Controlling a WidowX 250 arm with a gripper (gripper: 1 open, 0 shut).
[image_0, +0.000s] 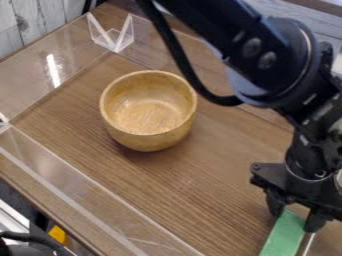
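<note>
My black gripper (294, 208) is low at the right edge of the camera view, its fingers pointing down over the top end of a flat green object (282, 236) with a pale strip along its right side, which runs out of the bottom of the frame. Whether the fingers are on the object or just above it, and how far apart they are, is hard to tell.
A wooden bowl (147, 109) sits on the wooden table (160, 190) at centre-left. A clear plastic stand (112, 32) is at the back left, beside clear panels. The table between bowl and gripper is clear.
</note>
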